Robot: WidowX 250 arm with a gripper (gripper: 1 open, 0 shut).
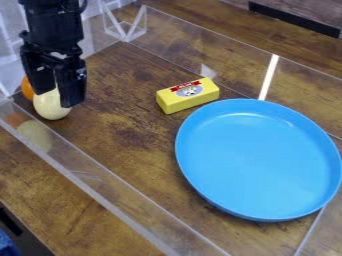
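My black gripper (54, 75) is at the upper left in the camera view, open, just above a pale cream round object (52, 105) in the corner by the clear wall. An orange object (28, 88) sits behind it, partly hidden by the gripper. A yellow box (187, 95) with a red label lies on the wooden surface right of the gripper, and a large blue plate (258, 155) lies at the right.
Clear low walls surround the work area on the wooden table (134, 180). Bare wood lies between the gripper and the plate and across the near middle.
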